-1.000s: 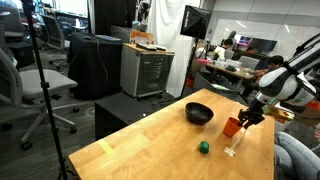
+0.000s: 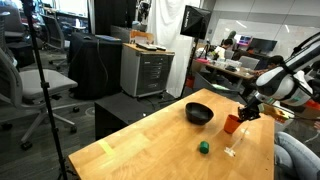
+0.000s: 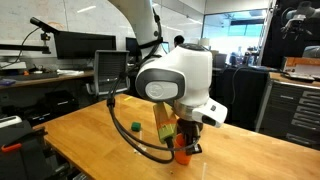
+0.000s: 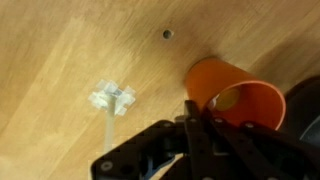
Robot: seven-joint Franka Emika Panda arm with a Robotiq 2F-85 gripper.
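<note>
An orange cup (image 4: 238, 92) stands on the wooden table, its open mouth facing the wrist camera. My gripper is over the cup's near rim, its dark fingers close together, shut on the rim as far as I can see. In exterior view 1 the cup (image 2: 231, 124) is at the table's right side, with the gripper (image 2: 243, 113) against its upper right. The white arm covers much of the cup (image 3: 183, 150) in exterior view 2.
A black bowl (image 2: 199, 113) sits left of the cup and slightly further back; its dark edge (image 4: 305, 110) shows at the wrist view's right. A green object (image 2: 204, 147) and a white strip taped down (image 4: 110, 122) lie nearby. The table's left part is clear.
The gripper has shifted slightly left, closer against the cup. The cup, bowl and green object look unmoved.
</note>
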